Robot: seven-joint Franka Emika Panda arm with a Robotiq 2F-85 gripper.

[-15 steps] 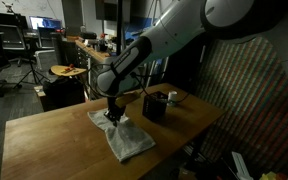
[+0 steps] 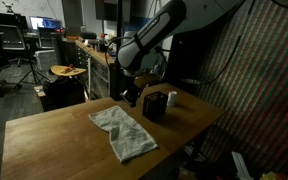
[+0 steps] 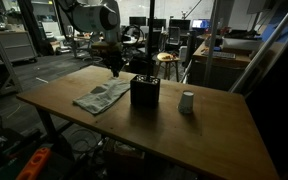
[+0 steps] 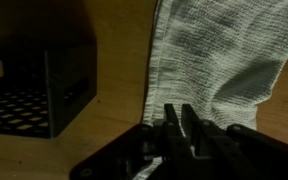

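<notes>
A pale grey cloth [image 2: 124, 132] lies spread with creases on the wooden table; it fills much of the wrist view, where its weave [image 4: 209, 60] shows. My gripper [image 2: 133, 100] hangs above the table between the cloth's far part and a black box [image 2: 155, 106]. In the second exterior view the gripper [image 3: 114, 71] is behind the cloth [image 3: 102, 97] and left of the box [image 3: 144, 93]. The fingers [image 4: 173, 112] are close together.
Perforated black sides of the box [image 4: 69, 85] stand at the left of the wrist view. A white cup [image 3: 186, 101] is on the table beyond the box. The table's front right part is bare in the second exterior view.
My gripper has moved right in exterior view 1, from above the cloth towards the black box, and sits higher. Cloth, box and cup look unmoved.
</notes>
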